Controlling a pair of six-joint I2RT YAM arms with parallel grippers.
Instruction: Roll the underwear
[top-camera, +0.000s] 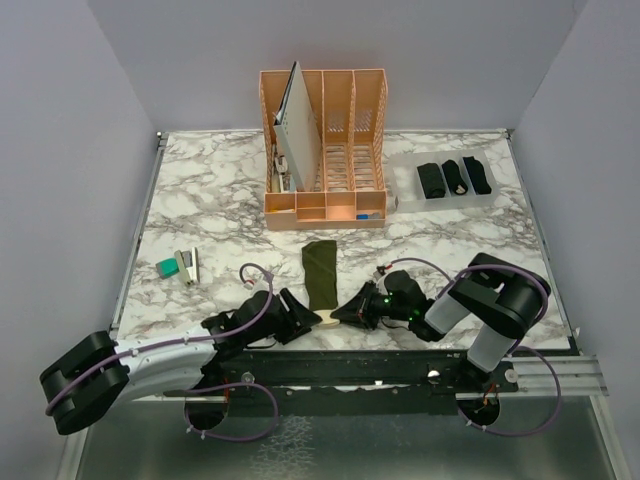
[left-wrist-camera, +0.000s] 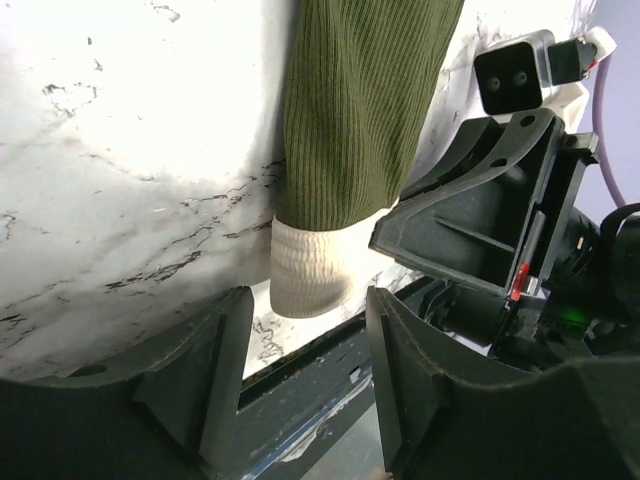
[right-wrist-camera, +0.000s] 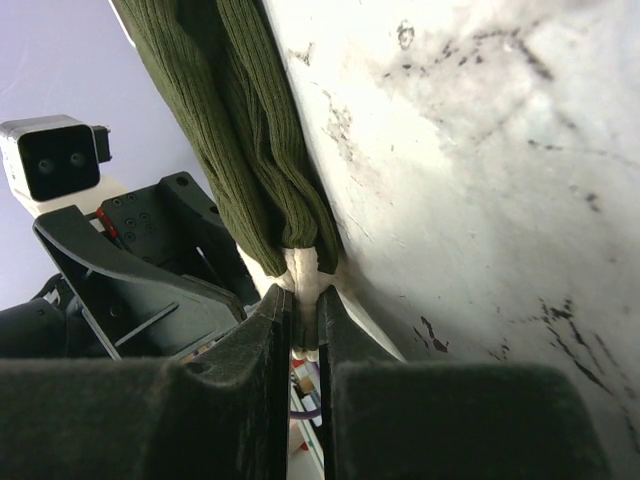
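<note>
The underwear is a dark green folded strip (top-camera: 320, 272) with a cream waistband end (left-wrist-camera: 318, 265), lying lengthwise on the marble table near its front edge. On the right side of the band, my right gripper is shut with a pinch of the cream cloth between its fingers. From the left, my left gripper has its fingers apart, with the near corner of the band just ahead of the fingertips and seemingly free of them. In the top view, both grippers nearly meet over the band and hide part of it.
An orange organizer (top-camera: 311, 223) with a white folder stands behind the cloth. At the back right, a clear tray (top-camera: 408, 180) holds several dark rolls. A green box (top-camera: 167, 268) and a stapler (top-camera: 187, 266) lie at left. Marble is bare on either side of the cloth.
</note>
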